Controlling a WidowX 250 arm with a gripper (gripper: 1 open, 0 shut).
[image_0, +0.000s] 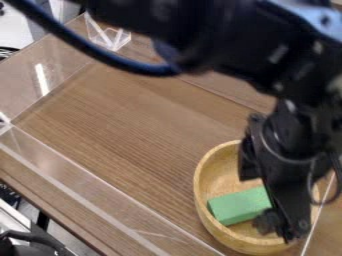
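Observation:
A wooden bowl (217, 180) sits at the lower right of the table, a green block (235, 208) lying in it. My black gripper (278, 185) is low over the bowl, open, its fingers around the right part of the block; whether they touch it is unclear. The bowl's right part is largely hidden by the gripper.
The wooden table (114, 140) is clear on the left and middle, with clear plastic panels along its edges. A dark cable arches across the top from the arm. Dark clutter lies beyond the lower-left edge.

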